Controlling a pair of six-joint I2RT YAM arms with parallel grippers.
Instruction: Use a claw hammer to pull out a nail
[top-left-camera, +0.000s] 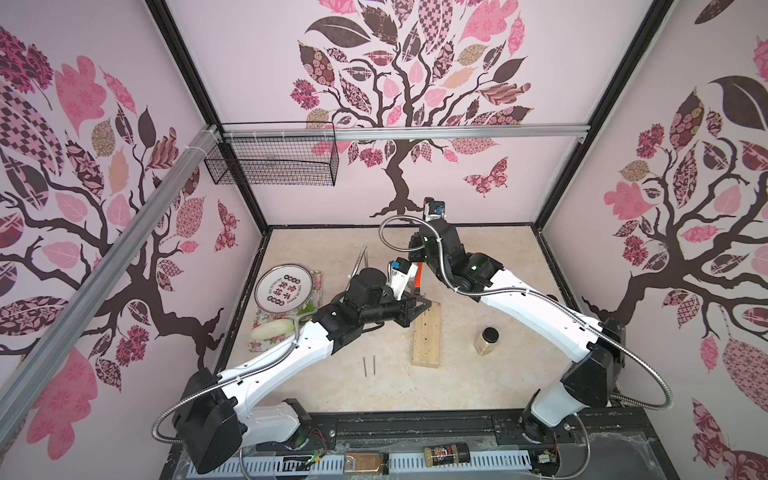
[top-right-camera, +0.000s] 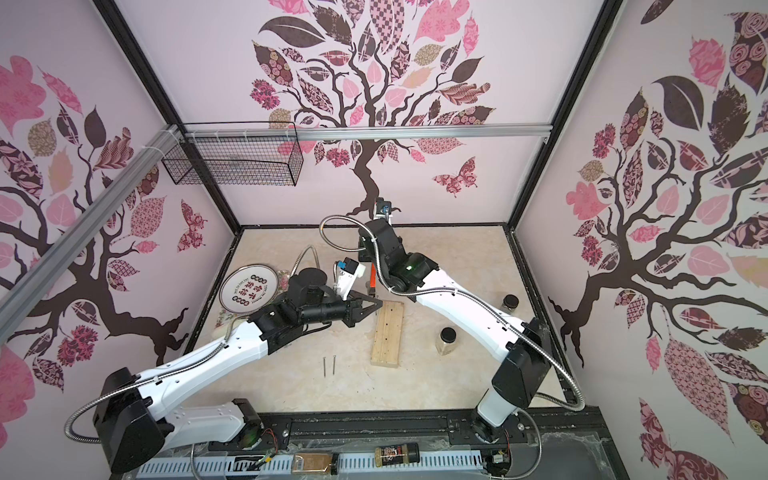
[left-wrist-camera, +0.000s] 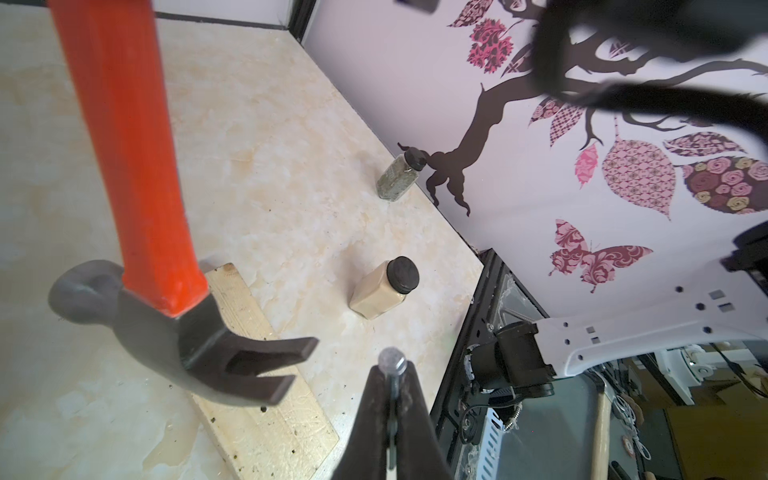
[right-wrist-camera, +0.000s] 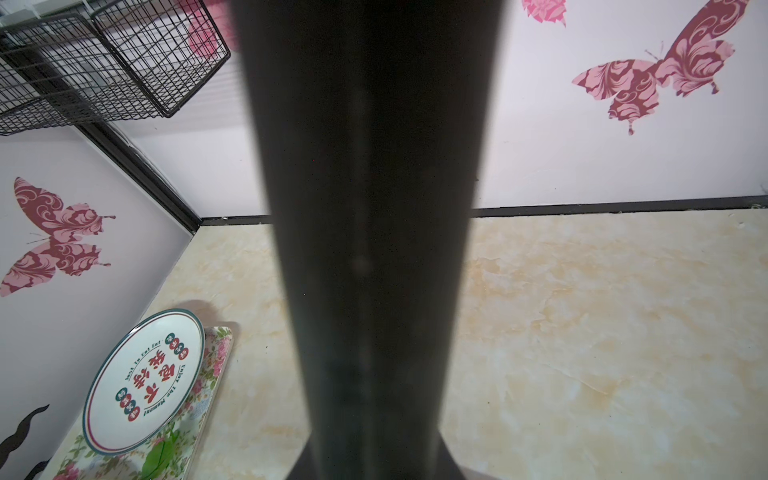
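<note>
My left gripper is shut on a nail (left-wrist-camera: 392, 361), whose round head rises above the fingertips (left-wrist-camera: 369, 412). In the left wrist view, the claw hammer (left-wrist-camera: 172, 328) hangs head-down on the left, claw empty and apart from the nail. It covers part of the wooden block (left-wrist-camera: 296, 416), which lies flat with several dark holes. My right gripper is shut on the hammer's dark handle (right-wrist-camera: 364, 240), which fills the middle of the right wrist view. From above, the left gripper (top-left-camera: 424, 304) is over the block, just below the hammer's orange shaft (top-left-camera: 418, 274).
Two loose nails (top-left-camera: 369, 365) lie left of the block. A black-capped jar (top-left-camera: 486, 341) stands to its right, another (left-wrist-camera: 401, 174) farther off. A plate (top-left-camera: 283, 289) sits on the floral tray (right-wrist-camera: 196, 432) at left. The table's back is clear.
</note>
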